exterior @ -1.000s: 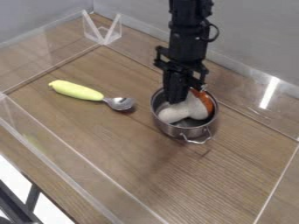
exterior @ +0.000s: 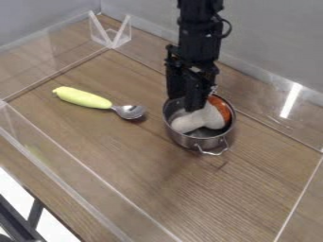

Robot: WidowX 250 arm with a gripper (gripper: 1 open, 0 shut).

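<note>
My black gripper (exterior: pixel 187 92) hangs from the top of the camera view, its fingertips low over the left part of a steel pot (exterior: pixel 199 139) with side handles. A white object (exterior: pixel 195 120) and an orange-red object (exterior: pixel 218 108) are inside the pot, partly hidden by the gripper. Whether anything is between the fingers cannot be made out. A spoon with a yellow handle (exterior: pixel 83 97) lies left of the pot, its metal head pointing toward it.
A clear plastic piece (exterior: pixel 111 36) stands at the back left by the wall. The wooden table (exterior: pixel 151 189) is bare in front of the pot and to its right, with clear walls around it.
My gripper has shifted slightly left within the pot's area, showing more of the orange-red object. The pot and spoon look unmoved.
</note>
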